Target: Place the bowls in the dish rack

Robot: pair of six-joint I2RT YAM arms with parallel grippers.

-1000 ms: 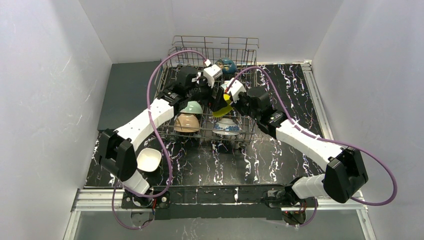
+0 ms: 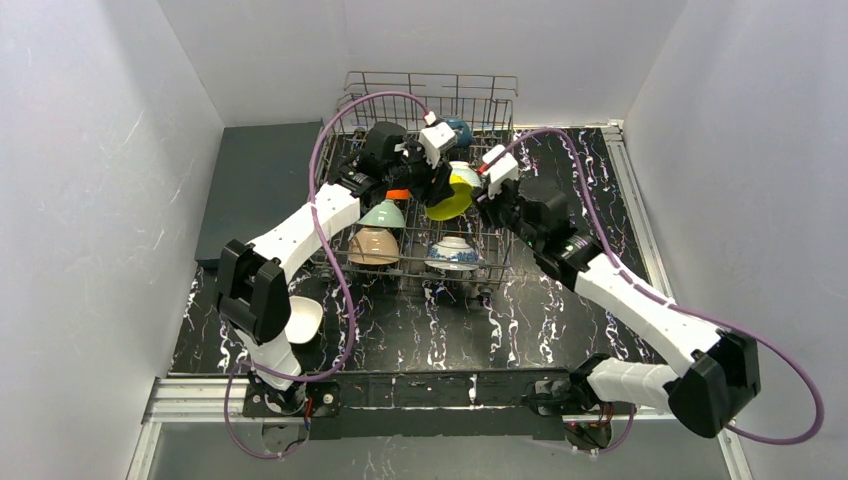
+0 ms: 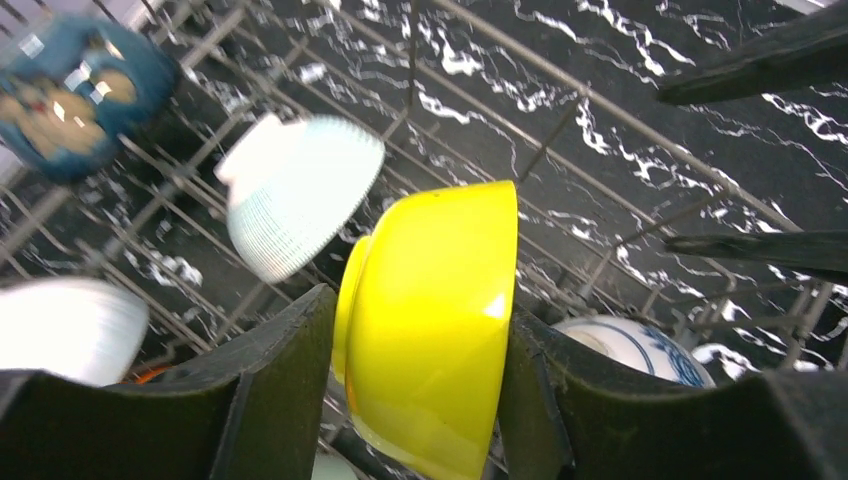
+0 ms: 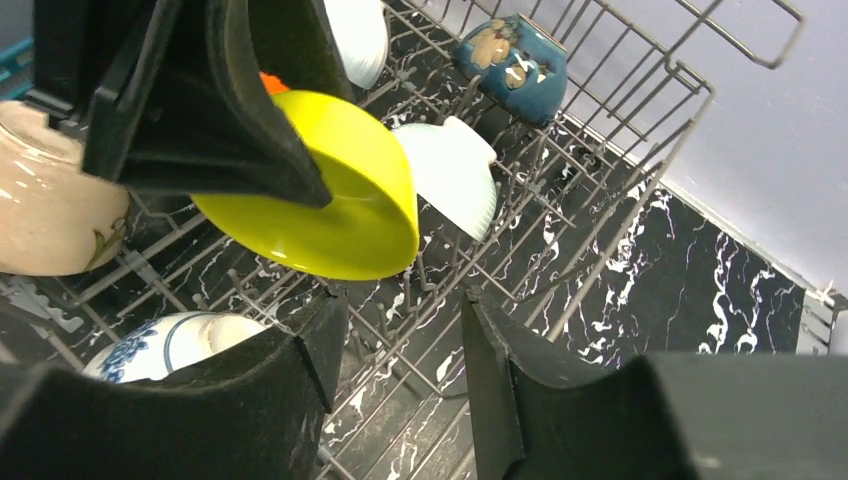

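Observation:
A yellow bowl [image 3: 430,320] is between the fingers of my left gripper [image 2: 437,190], held tilted over the middle of the wire rack [image 2: 480,262]; whether the fingers grip it firmly is hard to tell. My right gripper [image 2: 488,205] is just right of it, fingers apart with nothing between them. In the rack are a white bowl [image 4: 445,165], a blue mug-like piece [image 4: 515,70], a tan bowl [image 2: 373,247], a mint bowl [image 2: 380,216] and a blue-patterned bowl [image 2: 450,258].
A small white square dish [image 2: 303,320] lies on the marble counter left of the rack's front. A dark board [image 2: 255,190] fills the back left. The counter right of the rack [image 2: 585,170] is clear. Walls enclose the sides and back.
My right gripper has moved right, away from the yellow bowl. My left gripper and arm have shifted slightly up and right, and more of the bowl shows.

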